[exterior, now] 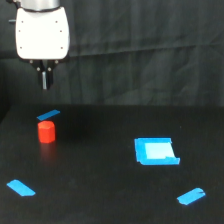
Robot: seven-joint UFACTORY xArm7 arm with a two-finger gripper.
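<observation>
In the camera view my gripper (43, 80) hangs from the white arm at the upper left, pointing down. Its fingers are dark against a dark curtain and small, so whether they are open or shut is unclear. Below it, clearly apart, a small red object (47, 132) rests on the black table. To the right of the table's middle lies a white patch (158, 151) framed with blue tape (152, 139).
Separate strips of blue tape lie at the front left (20, 188), at the front right (191, 196) and just behind the red object (48, 115). A black curtain (150, 60) closes off the back. Most of the black table (105, 170) is bare.
</observation>
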